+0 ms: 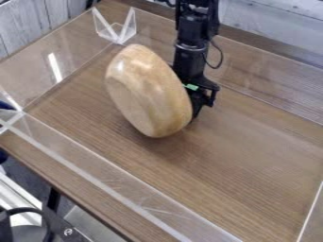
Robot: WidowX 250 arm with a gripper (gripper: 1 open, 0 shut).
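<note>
A large pale wooden bowl (144, 87) is tipped steeply on its side over the wooden table (228, 180). The black arm (195, 38) reaches down from the top, and its gripper (195, 95) is at the bowl's right rim, mostly hidden behind it. A small piece of green (190, 87) shows there, largely covered by the bowl and gripper. Whether the fingers are open or shut is not visible.
A clear plastic piece (113, 28) stands at the back left. Transparent edging runs along the table's left and front. The right and front parts of the table are clear.
</note>
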